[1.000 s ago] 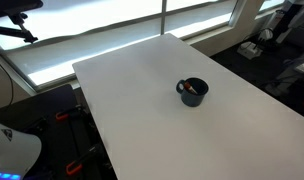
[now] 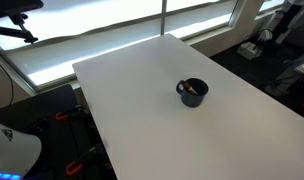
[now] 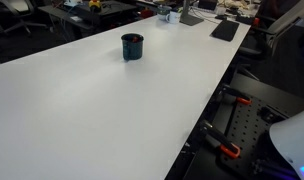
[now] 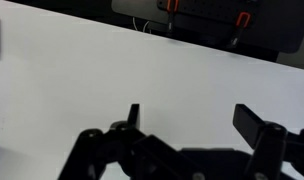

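Observation:
A dark teal mug [image 2: 192, 93] stands upright on the white table [image 2: 142, 120], its handle toward the left in exterior view 1. A small reddish-brown item [image 2: 189, 87] shows inside it; what it is cannot be made out. In exterior view 2 the same mug [image 3: 132, 47] stands toward the far side of the table. My gripper is open in the wrist view, its two black fingers wide apart over bare table with nothing between them. A blurred bluish shape [image 4: 2, 160] is cut off at the left edge of that view.
White table surface around the mug is clear. Behind it in exterior view 2 are cups [image 3: 168, 14] and a black flat object [image 3: 225, 30] near the far edge. A dark frame with red-orange clamps [image 3: 230, 150] borders the table near the robot's white base [image 3: 294, 140].

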